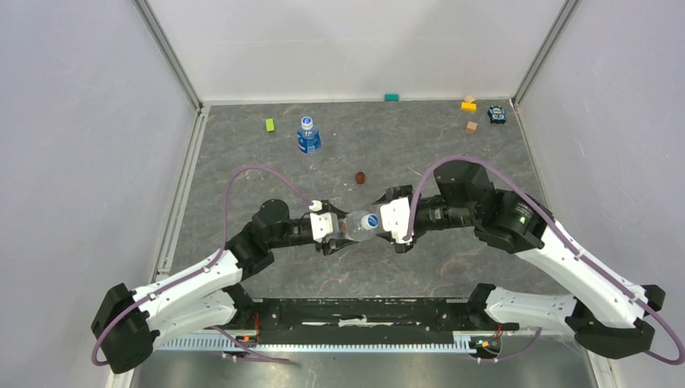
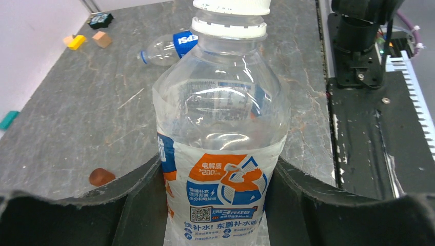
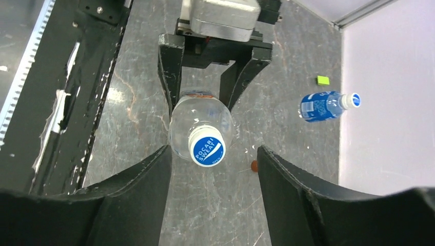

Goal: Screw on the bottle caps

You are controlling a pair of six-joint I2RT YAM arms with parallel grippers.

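Observation:
My left gripper [image 1: 339, 230] holds a clear bottle [image 1: 357, 226] with an orange and blue label, seen large in the left wrist view [image 2: 220, 195]. A white cap with a blue top [image 3: 206, 146] sits on its neck; whether it is tight cannot be told. My right gripper [image 1: 389, 220] is part open, its fingers facing that cap, which lies just in front of them in the right wrist view. A second blue-labelled bottle [image 1: 308, 137] stands capped at the back left. A further bottle [image 2: 161, 51] lies on its side in the left wrist view.
Small blocks lie around the back: green [image 1: 270, 125], teal [image 1: 392, 98], yellow [image 1: 468, 107] and wooden [image 1: 472, 128]. A dark toy [image 1: 497, 115] is at back right, a brown piece [image 1: 360, 177] mid-table. Walls border the table.

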